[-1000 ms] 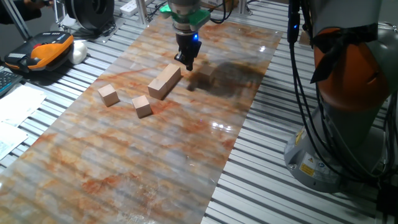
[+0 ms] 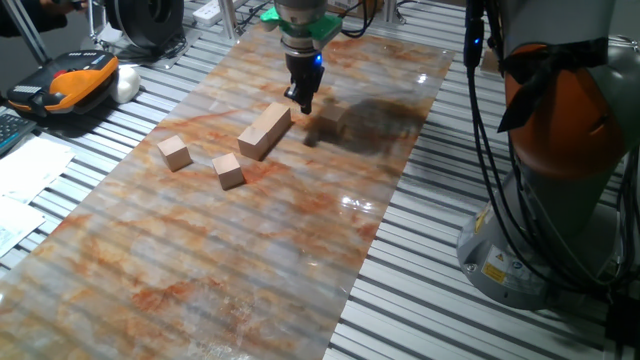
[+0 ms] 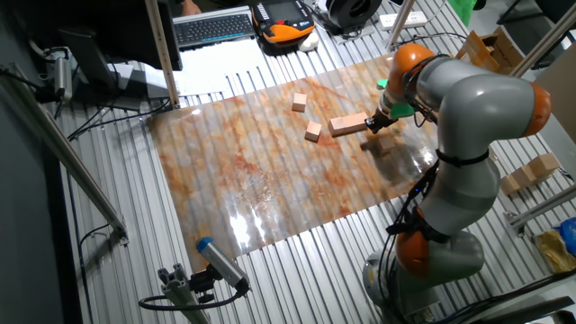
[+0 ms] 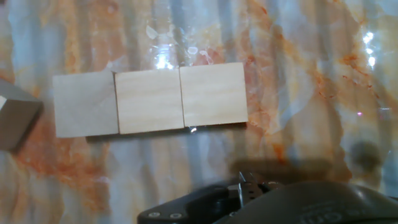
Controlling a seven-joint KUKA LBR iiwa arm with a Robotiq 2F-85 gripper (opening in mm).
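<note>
Three pale wooden cubes stand flush in a straight row (image 4: 149,101), which looks like one long bar (image 2: 265,131) in exterior view 1. Two separate cubes lie off one end of the row: a nearer cube (image 2: 228,171) and a farther-left cube (image 2: 174,153). Another cube (image 2: 331,118) sits in the arm's shadow on the row's other side. My black gripper (image 2: 302,103) hangs above the surface beside the row's far end, apart from the blocks. Only part of the gripper's dark body shows along the wrist view's bottom edge; whether the gripper is open or shut is unclear.
The marbled sheet (image 2: 200,265) is clear across its front half. Beyond its left edge lie an orange-black device (image 2: 68,88) and papers (image 2: 30,180). The arm's base (image 2: 510,250) stands on the slatted table at the right.
My gripper has shifted very slightly to the right in exterior view 1. The blocks have stayed where they were.
</note>
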